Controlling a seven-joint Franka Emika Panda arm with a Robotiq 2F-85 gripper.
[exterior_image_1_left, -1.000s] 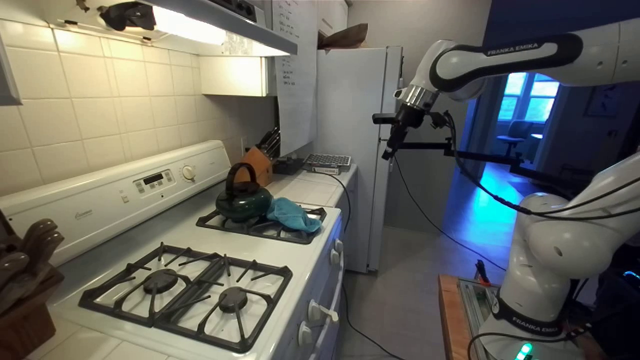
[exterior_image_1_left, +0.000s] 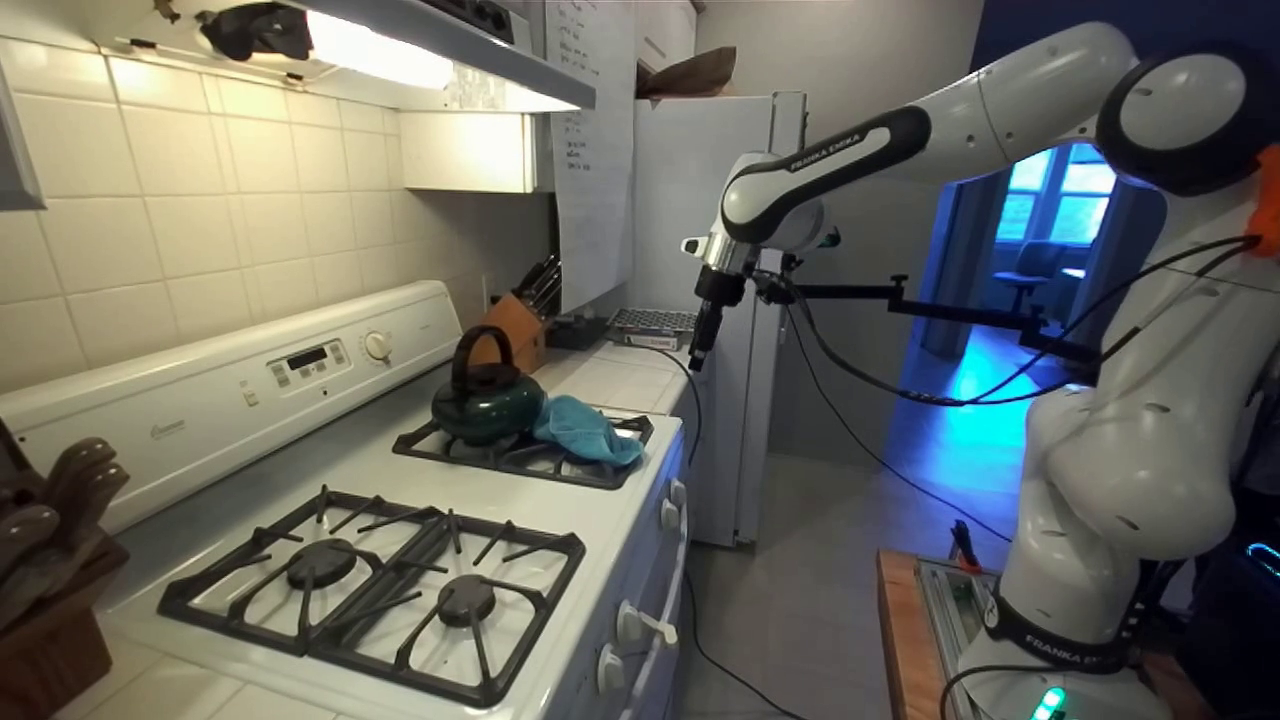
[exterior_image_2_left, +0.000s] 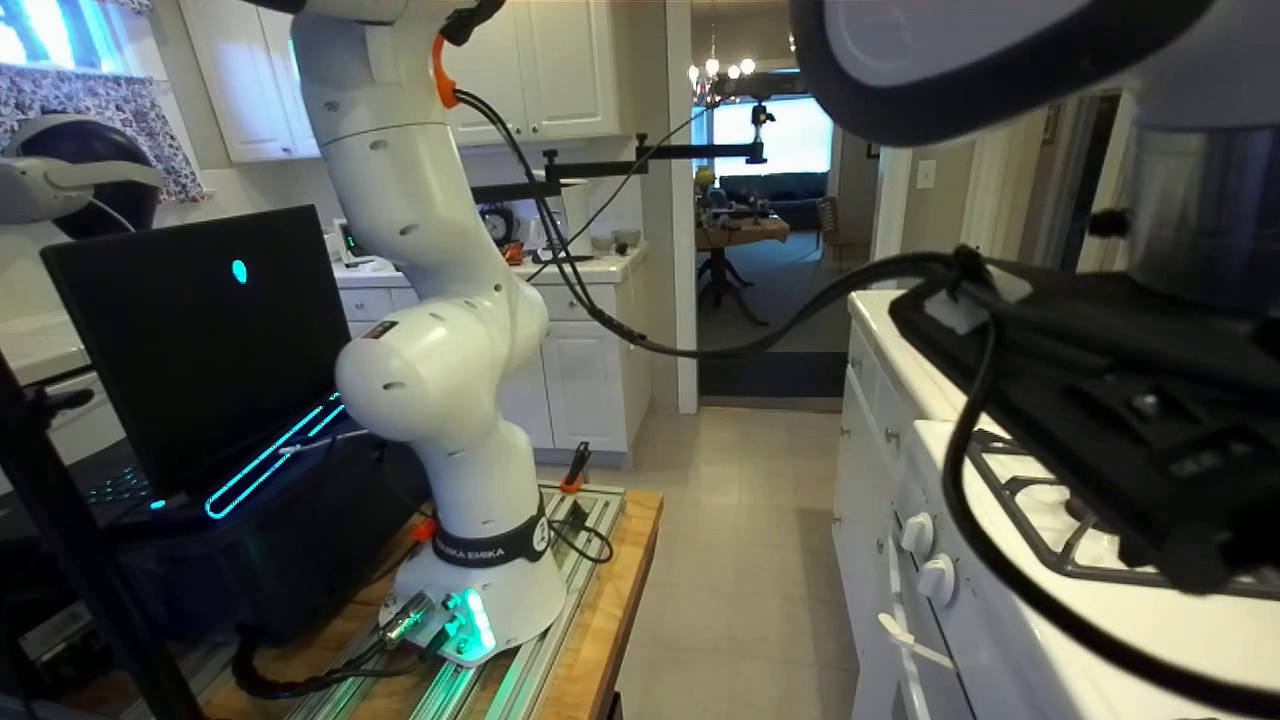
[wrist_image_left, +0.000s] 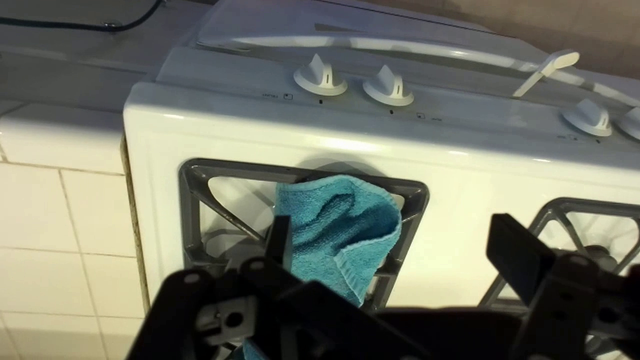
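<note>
My gripper (exterior_image_1_left: 696, 360) hangs in the air above the front edge of the stove, near its fridge end. In the wrist view the gripper is open, its two dark fingers wide apart and nothing held between them. A crumpled blue cloth (wrist_image_left: 342, 228) lies below on the far burner grate, partly behind the left finger. From outside, the blue cloth (exterior_image_1_left: 584, 430) rests against the side of a dark green kettle (exterior_image_1_left: 486, 408), which stands on the same grate with its black handle up.
The nearer double grate (exterior_image_1_left: 372, 588) is bare. White knobs (wrist_image_left: 321, 78) and the oven handle (wrist_image_left: 384, 45) stick out along the stove front. A wooden knife block (exterior_image_1_left: 513, 330) stands behind the kettle, and the range hood (exterior_image_1_left: 480, 54) overhangs the stove. Clear floor separates stove and robot base.
The arm has reached forward, carrying the gripper left in exterior view 1 and somewhat lower, toward the stove. Cloth and kettle have not moved.
</note>
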